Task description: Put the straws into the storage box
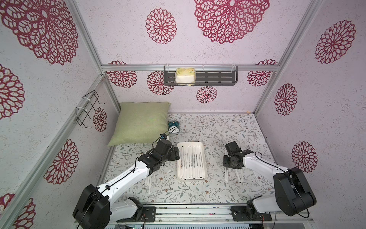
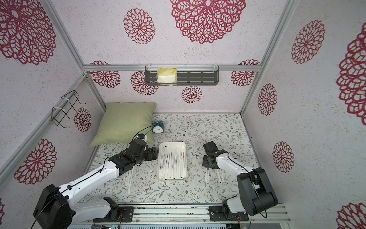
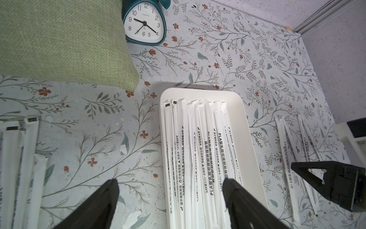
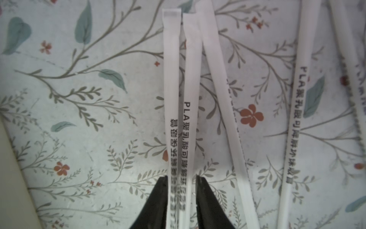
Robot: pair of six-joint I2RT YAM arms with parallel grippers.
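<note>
The white storage box [image 3: 247, 126] holds several wrapped white straws [image 3: 198, 152] lying lengthwise side by side. My left gripper is open beside the box's left edge, with nothing gripped. To the right of the box, my right gripper is low over the table, its dark fingers [image 4: 213, 206] on either side of a pair of straws [image 4: 185, 76]. The gap is narrow; whether they press on the pair cannot be told. A slanted straw [image 4: 225, 99] and further straws [image 4: 297, 114] lie just right of the pair.
More straws [image 3: 22, 164] lie left of the box. A green pillow [image 1: 141, 122] and a teal clock [image 3: 144, 22] stand behind my left arm. A dark shelf [image 1: 213, 78] hangs on the back wall. The table's back right is clear.
</note>
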